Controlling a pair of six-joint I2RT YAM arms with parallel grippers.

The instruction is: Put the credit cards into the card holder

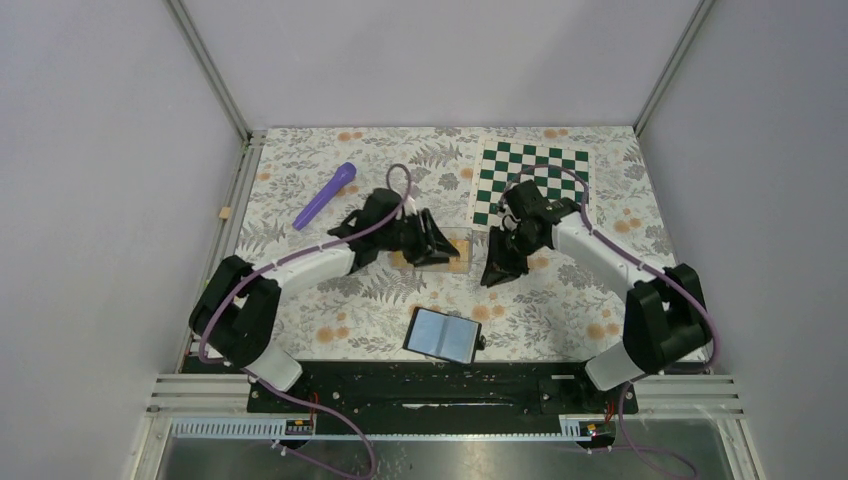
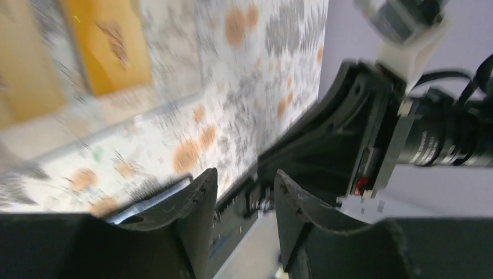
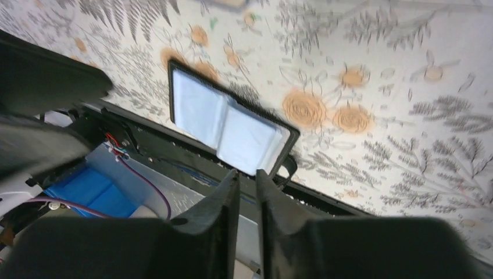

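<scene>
The card holder (image 1: 443, 335) lies spread open near the table's front edge, black-rimmed with two pale blue panels; in the right wrist view the holder (image 3: 224, 122) shows in full. Yellow cards (image 2: 110, 43) rest in a clear tray, which the left arm partly covers in the top view. Above that tray hovers my left gripper, its fingers apart and empty. To the right of the tray, my right gripper hangs over the table, a narrow gap between its fingers and nothing held.
At the back right lies a green checkered board (image 1: 500, 175). A purple microphone-shaped object (image 1: 325, 196) is at the back left. Between tray and holder the patterned tabletop is bare, and the two grippers are close together.
</scene>
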